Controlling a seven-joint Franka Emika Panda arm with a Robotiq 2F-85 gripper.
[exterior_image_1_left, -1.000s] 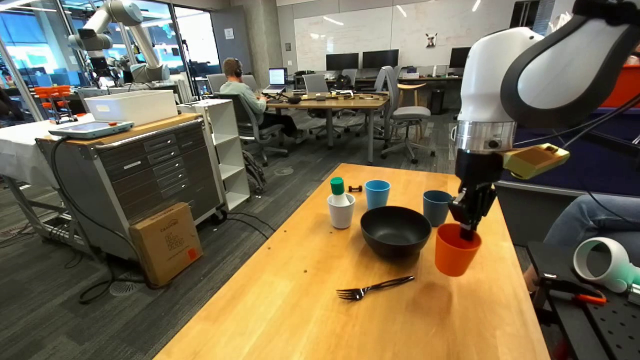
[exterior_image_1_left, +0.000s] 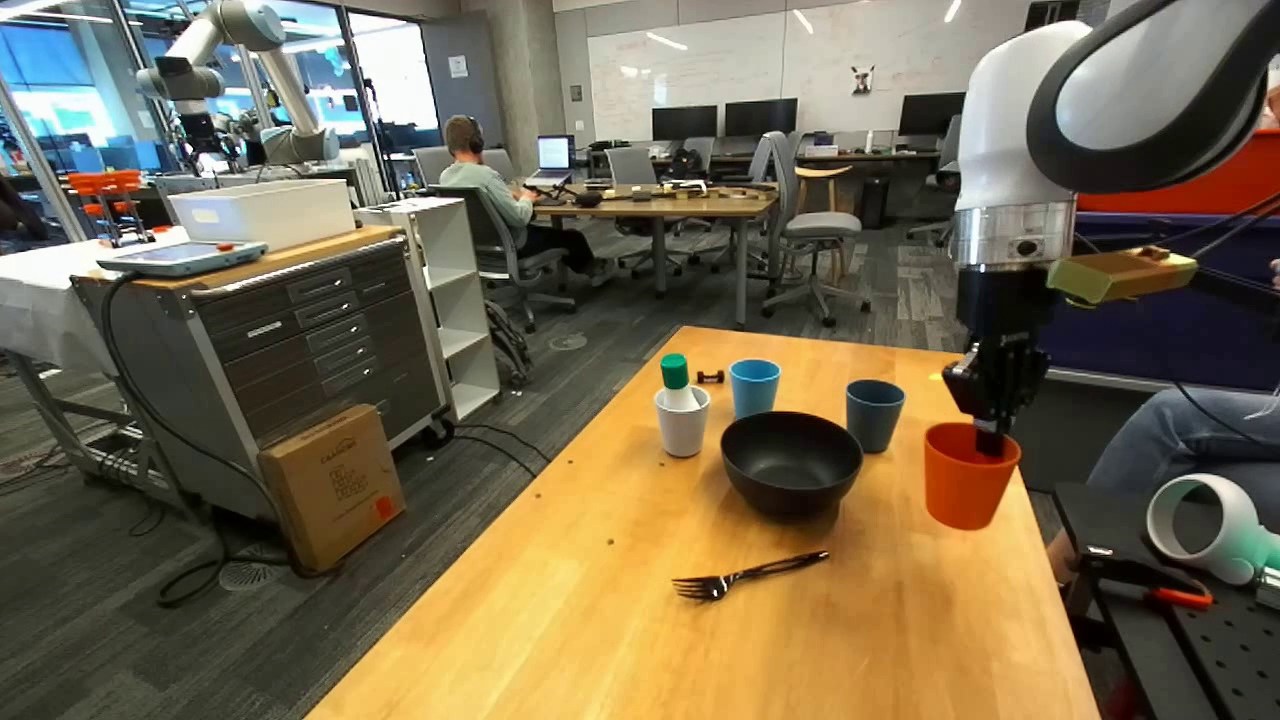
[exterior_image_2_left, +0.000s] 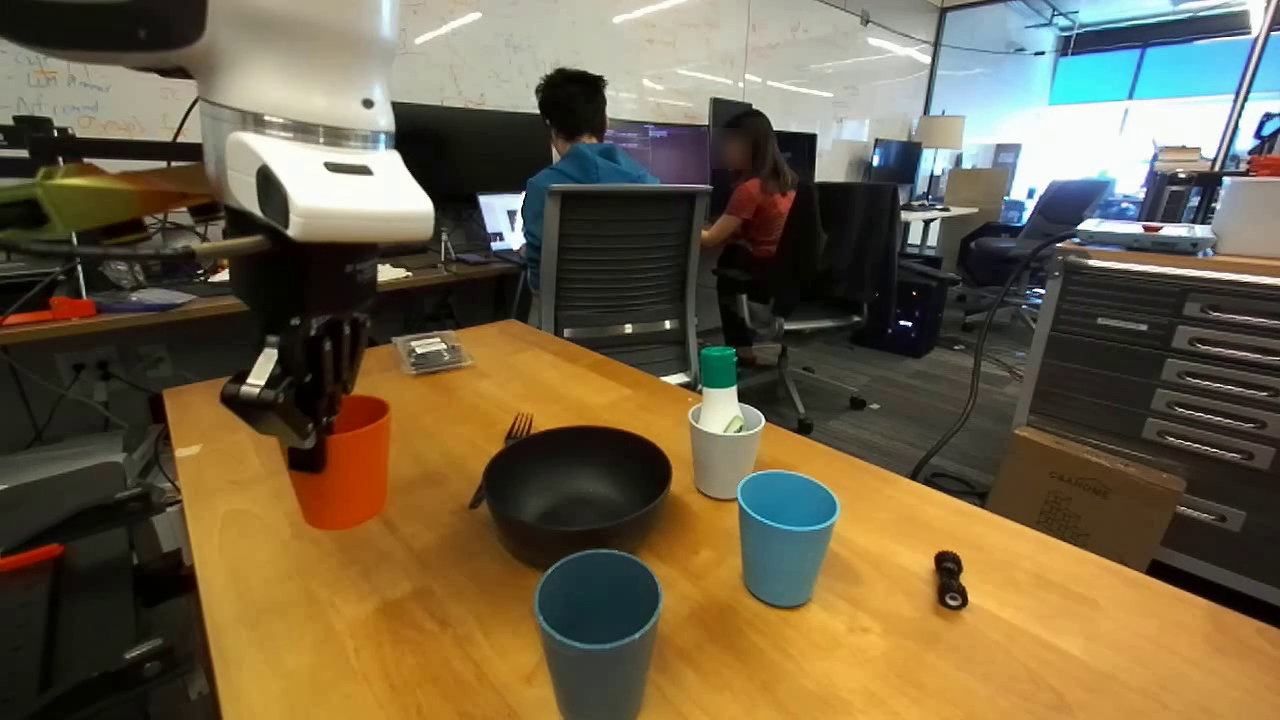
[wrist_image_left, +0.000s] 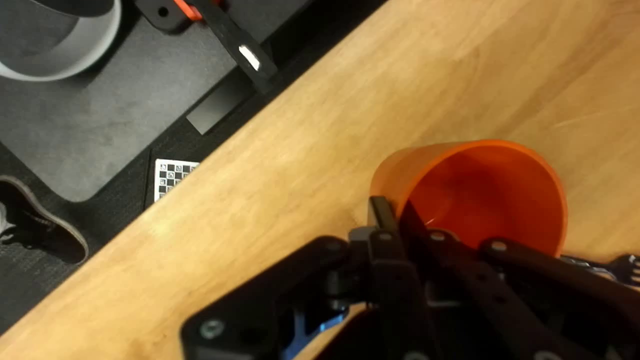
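My gripper is shut on the near wall of an orange cup (exterior_image_1_left: 969, 486), one finger inside the rim and one outside. In exterior view 2 the orange cup (exterior_image_2_left: 345, 474) hangs upright from the fingers near the table's edge, left of the black bowl (exterior_image_2_left: 576, 498). The wrist view shows the cup's open mouth, and its inside looks empty. The cup's base is clear of the wood.
A dark blue cup (exterior_image_1_left: 875, 414), a light blue cup (exterior_image_1_left: 755, 386) and a white cup (exterior_image_1_left: 681, 422) holding a green-capped bottle (exterior_image_1_left: 675, 372) stand around the bowl. A black fork (exterior_image_1_left: 750, 575) lies in front. The table's near part is clear.
My gripper has carried the orange cup to the right and slightly up in exterior view 1, away from the bowl and toward the table's right edge. The other objects have stayed put.
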